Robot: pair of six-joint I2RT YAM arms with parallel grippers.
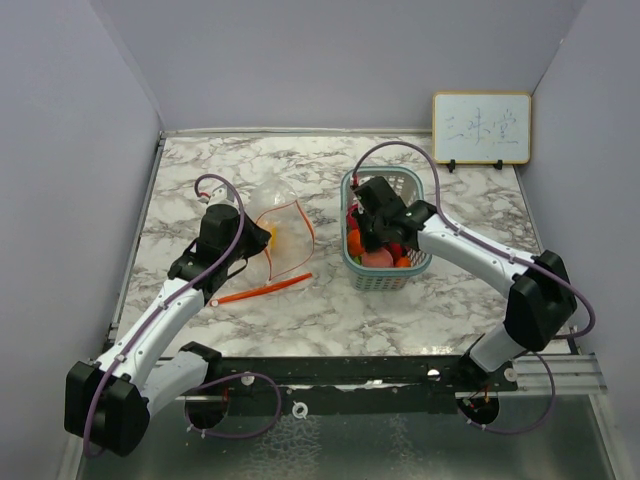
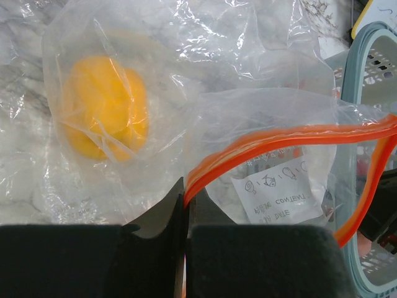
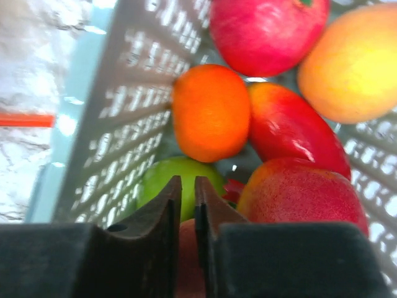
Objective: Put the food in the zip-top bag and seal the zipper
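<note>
My left gripper is shut on the orange zipper edge (image 2: 273, 136) of the clear bag (image 2: 260, 102), whose mouth gapes. Inside the bag sits a yellow-orange food item (image 2: 105, 108). Down in the grey-blue basket (image 1: 345, 205), my right gripper has its fingers nearly together, with nothing held. A red fruit (image 3: 304, 195) lies outside those fingers, to their right in the right wrist view. Part of a pink peach (image 3: 190, 264) shows behind the narrow gap. Ahead are a green item (image 3: 177, 174) and an orange (image 3: 211, 112).
Deeper in the basket are another red item (image 3: 298, 130), a pomegranate-like fruit (image 3: 267, 34) and a yellow fruit (image 3: 353, 65). An orange slider strip (image 1: 265, 290) runs below the bag. The whiteboard (image 1: 482, 127) stands back right; the front right table is bare.
</note>
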